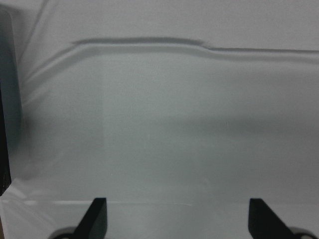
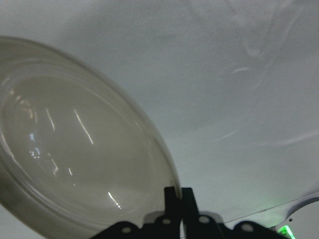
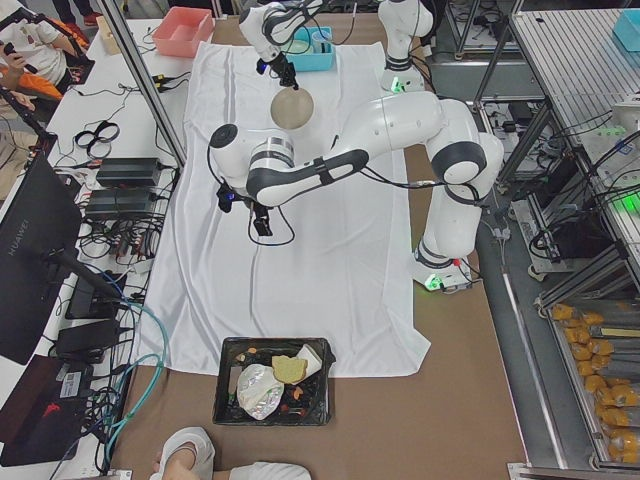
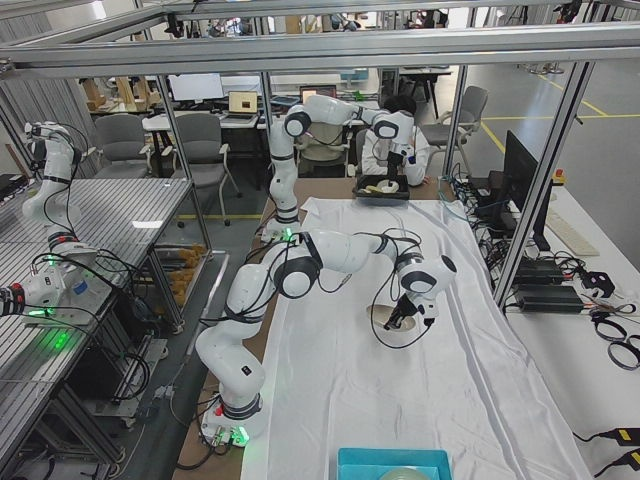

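A round beige plate [image 3: 292, 108] [image 2: 79, 139] is at the far middle of the white cloth [image 3: 290, 290]; its rim fills the left of the right wrist view. My right gripper [image 3: 289, 82] is at that rim, fingers closed on it. My left gripper [image 3: 245, 213] hangs over bare cloth in the middle, fingertips wide apart and nothing between them.
A blue bin [image 4: 395, 458] sits at the far end by the right arm. A black tray [image 3: 270, 410] with food and wrappers lies at the opposite end. A monitor and electronics line one side. The cloth between left gripper and tray is clear.
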